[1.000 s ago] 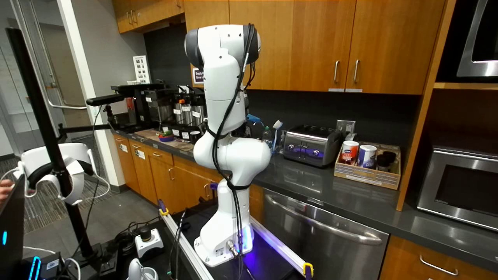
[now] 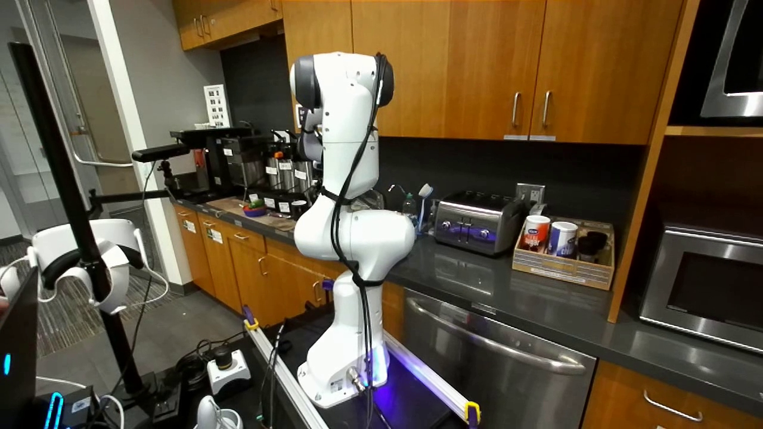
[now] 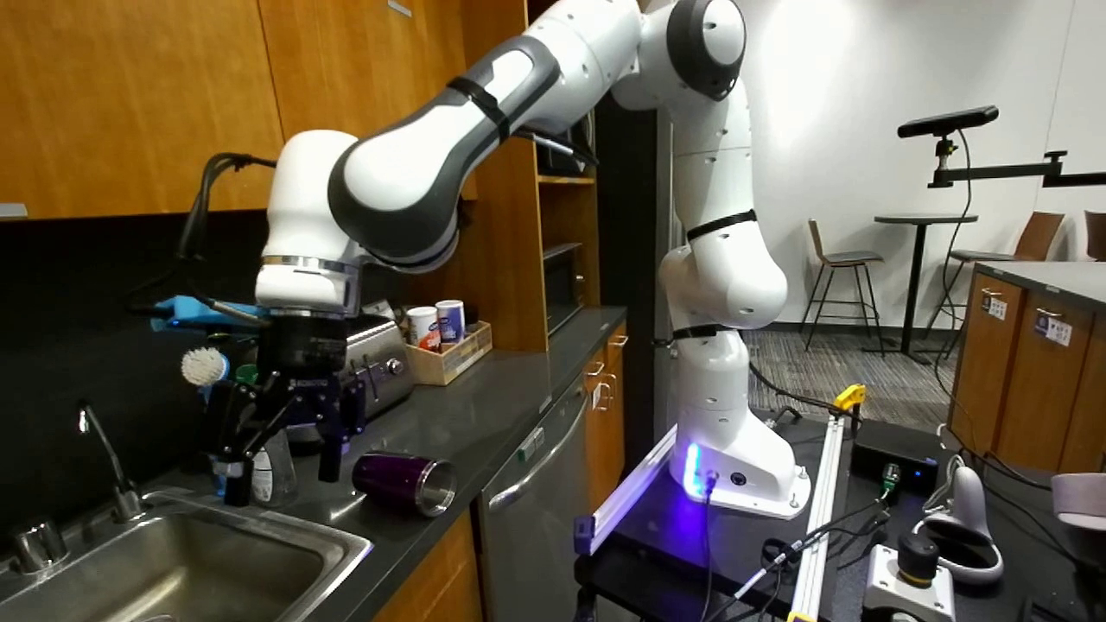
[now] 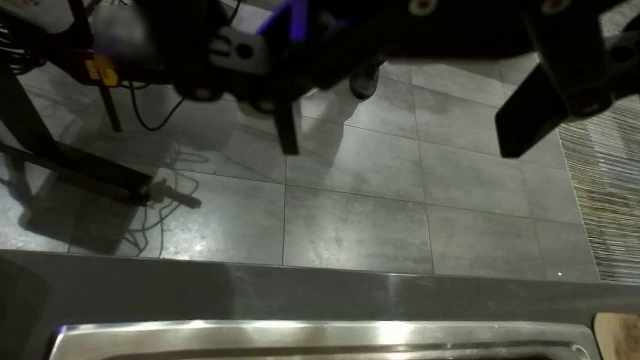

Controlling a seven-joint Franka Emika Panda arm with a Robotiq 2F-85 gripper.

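Observation:
My gripper hangs fingers-down at the counter side of the sink, its two fingers spread with nothing visible between them. In the wrist view the gripper also shows a wide gap, with bare floor tiles beyond it. A shiny dark purple cup lies on its side on the counter, its metal-rimmed mouth toward the counter's front edge. It lies to the right of the fingers, apart from them in that view. The arm hides the gripper and cup in exterior view 1.
The steel sink lies in front of the gripper, with a faucet behind it. A clear bottle stands behind the fingers. Farther along are a toaster and a box of canisters. Cabinets hang above.
The arm's upper part has come down, and its outer section now shows left of the upright link. A blue piece seen right of the arm earlier is now hidden in exterior view 1.

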